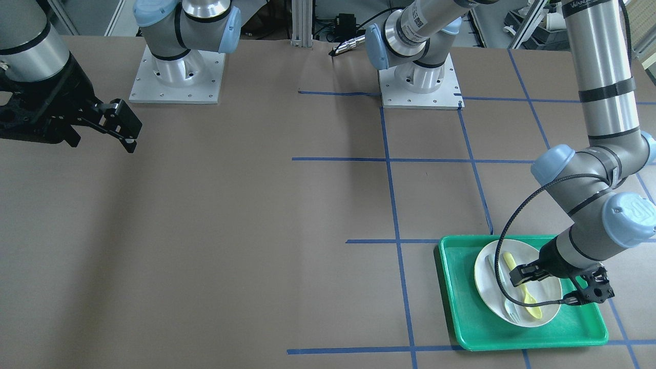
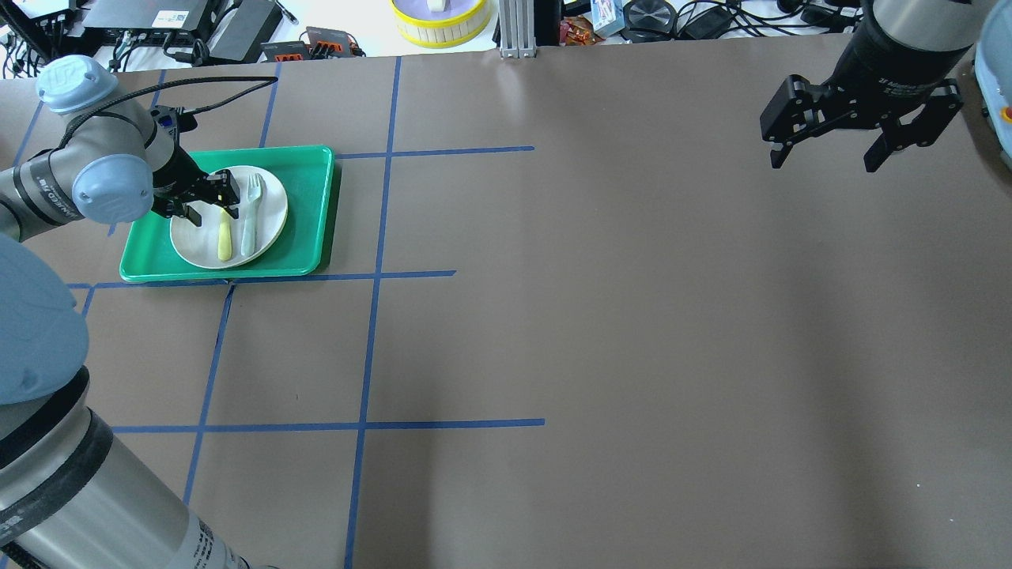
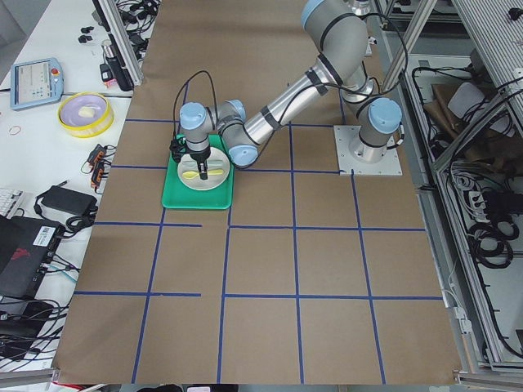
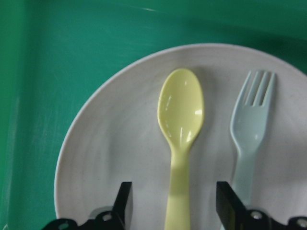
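In the left wrist view my gripper is open, its fingers low over a white plate (image 4: 105, 153), one either side of a yellow spoon's (image 4: 180, 113) handle. A pale mint fork (image 4: 250, 124) lies right of the spoon, close by the right fingertip. The plate sits in a green tray (image 1: 458, 295) at the front right of the table in the front view. The arm's wrist and cable partly hide the plate there.
Another black gripper (image 2: 859, 123) hangs at the top right of the top view. Two further arm bases stand at the back of the front view. The taped table (image 2: 617, 332) is largely clear beside the tray.
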